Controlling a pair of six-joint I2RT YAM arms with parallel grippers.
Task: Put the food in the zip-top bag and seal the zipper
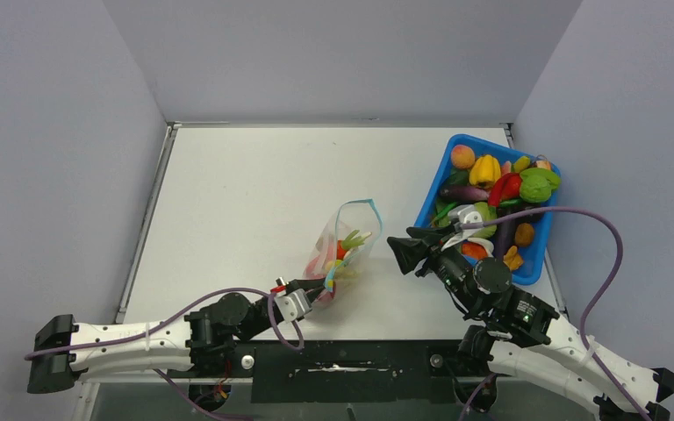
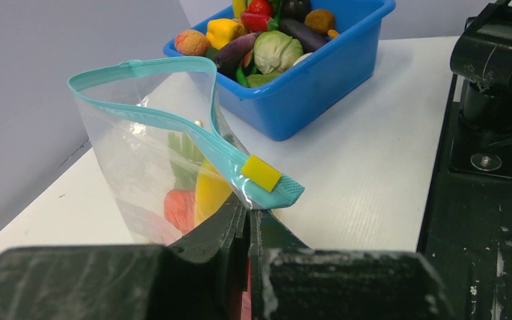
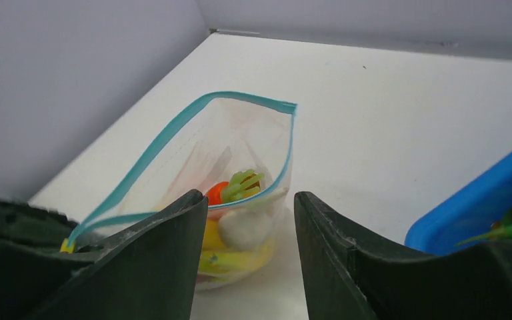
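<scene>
The clear zip bag stands in the middle near the front of the table, its teal-edged top gaping, with colourful food inside. My left gripper is shut on the bag's near corner, just below the yellow zipper slider. My right gripper is open and stands to the right of the bag in the top view, with nothing between its fingers; in the right wrist view the bag's opening shows beyond them.
A blue bin full of vegetables and fruit stands at the right, partly under the right arm. The table is clear at the back and left of the bag.
</scene>
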